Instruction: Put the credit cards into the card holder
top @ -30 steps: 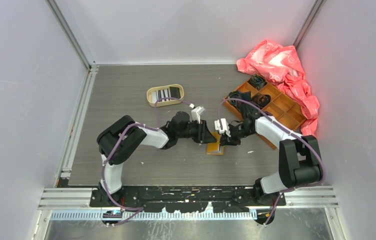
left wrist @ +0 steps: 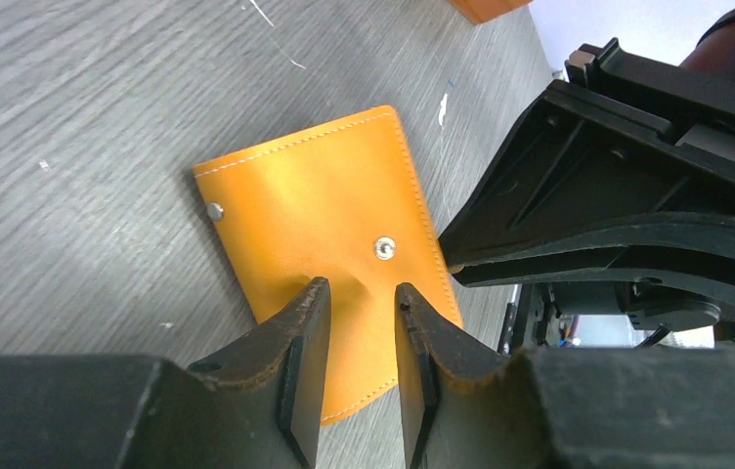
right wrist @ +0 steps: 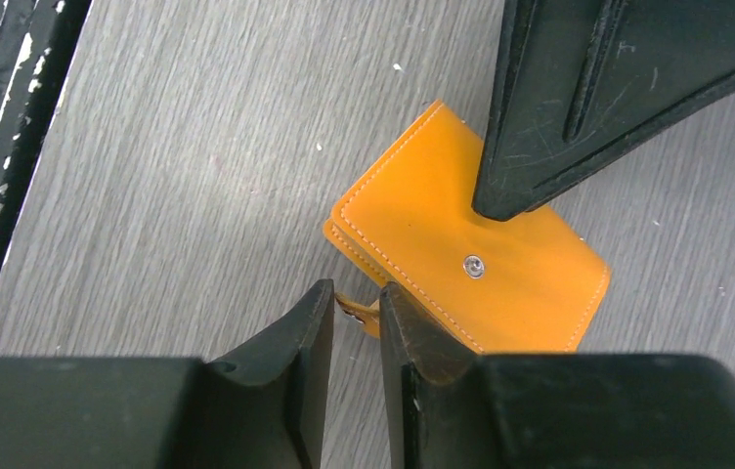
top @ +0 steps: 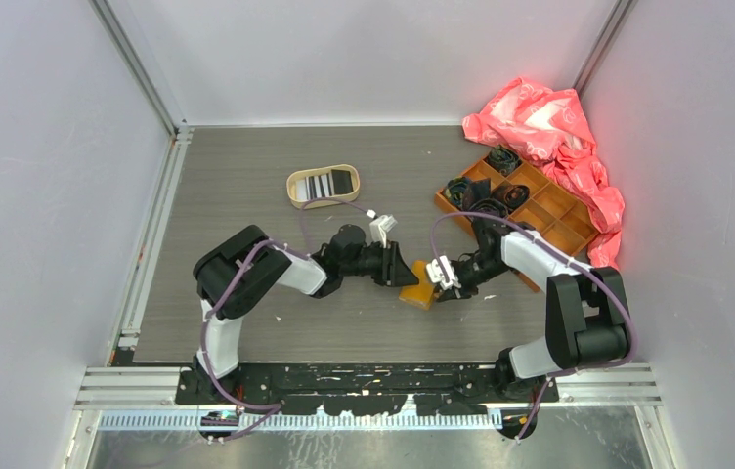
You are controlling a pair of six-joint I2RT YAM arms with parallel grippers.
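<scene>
The orange card holder (top: 422,287) lies folded over on the table between both grippers. Its flap with a snap (left wrist: 384,248) faces up, and no cards show. My left gripper is over the holder, its fingertips a small gap apart with orange leather behind; whether they pinch it cannot be told. At the holder's edge my right gripper is part open. A small orange piece of the holder (right wrist: 362,315) shows in its gap, but I see no grip on it.
At the back, a cream tray (top: 297,194) holds dark and light cards (top: 325,184). An orange divided box (top: 567,217) with dark rolled items stands right, beside crumpled pink plastic (top: 530,122). The table's left side is clear.
Earlier the holder showed pale and dark contents along its front part; now only orange shows there. My right gripper has moved lower in the top view, nearer the front.
</scene>
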